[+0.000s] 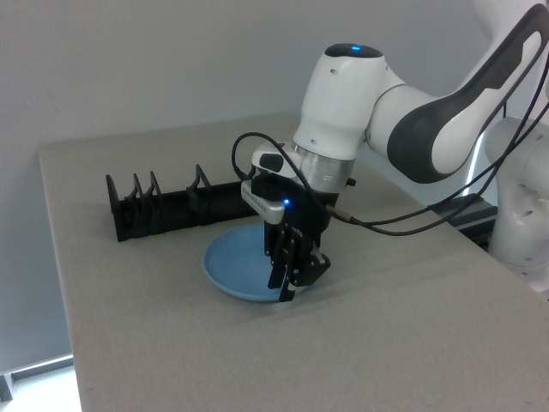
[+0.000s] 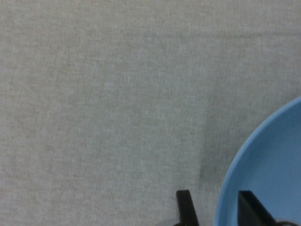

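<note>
A blue plate [image 1: 232,262] lies on the grey table surface, partly hidden behind my gripper [image 1: 285,287] in the top view. My gripper is at the plate's near right rim, pointing down. In the wrist view the gripper stands open, with the plate's rim [image 2: 235,167] between its two fingertips and nothing visibly held. One finger is outside the plate over the table surface, the other over the plate's inside. Whether the fingers touch the plate cannot be told.
A black rack [image 1: 167,219] with upright dividers lies behind the plate. The table [image 1: 171,343] is clear in front and to the left. Cables loop from the wrist to the right, where a white robot body [image 1: 523,206] stands beyond the table edge.
</note>
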